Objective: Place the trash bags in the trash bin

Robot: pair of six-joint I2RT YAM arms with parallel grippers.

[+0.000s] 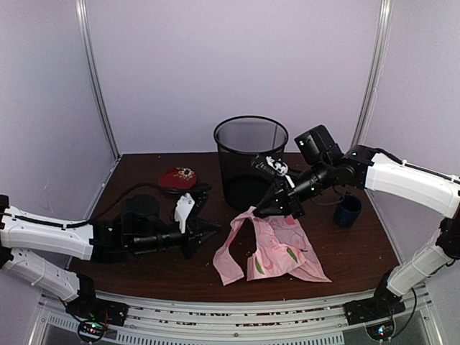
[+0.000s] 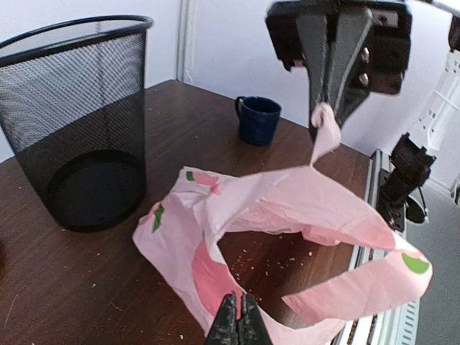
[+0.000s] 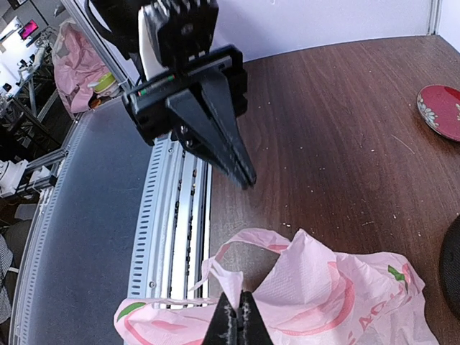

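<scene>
A pink plastic trash bag (image 1: 277, 248) with green and rose prints hangs crumpled in front of the bin, its lower part near the table. My right gripper (image 1: 259, 213) is shut on one edge of the bag; in the left wrist view the film bunches between its fingers. To the left, my left gripper (image 1: 218, 228) is shut and apart from the bag, with nothing visible between its fingertips. The black mesh trash bin (image 1: 231, 169) stands upright behind the bag, and its visible inside looks empty.
A red floral plate or bowl (image 1: 177, 178) lies at the back left, partly behind the left arm. Right of the bin stands a dark blue mug (image 1: 347, 210). Bare table (image 1: 162, 277) shows at the front left. Another pink bag (image 3: 79, 65) is off the table.
</scene>
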